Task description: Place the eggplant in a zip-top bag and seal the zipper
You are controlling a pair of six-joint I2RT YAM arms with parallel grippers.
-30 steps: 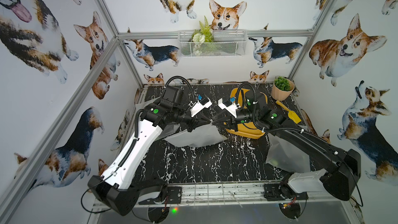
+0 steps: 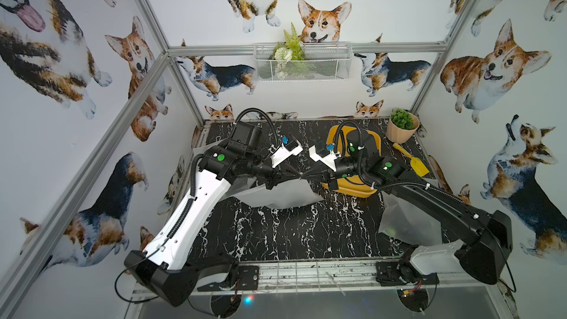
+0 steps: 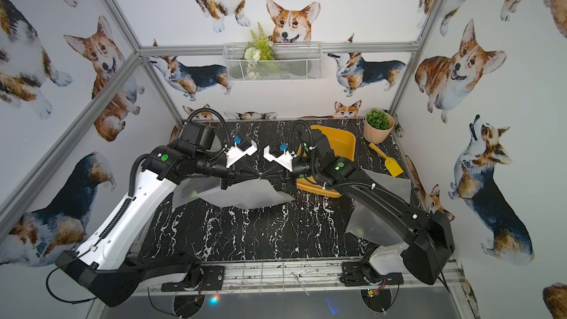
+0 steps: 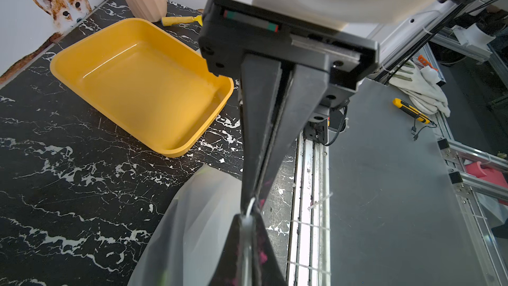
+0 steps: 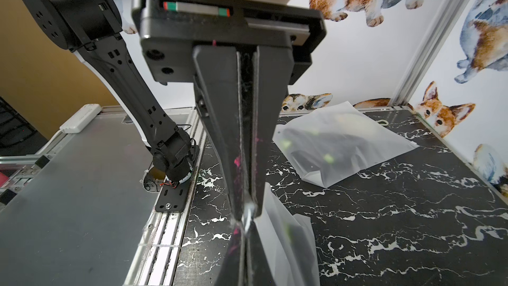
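Note:
My left gripper and right gripper meet tip to tip above the middle of the black marble table, at the top edge of a frosted zip top bag, which hangs below them. The left is shut on the bag's edge, a pale strip showing at its tips. The right is shut, its tips at that edge; I cannot tell whether any plastic is between them. No eggplant is recognisable; the bag's far parts are hidden by the arms.
A yellow tray, potted plant and yellow spatula are at back right. More frosted bags lie at the sides, one at right. The front middle of the table is clear.
My right gripper has shifted slightly at the meeting point and its fingers look closed together now. The left arm and the bag are almost unchanged.

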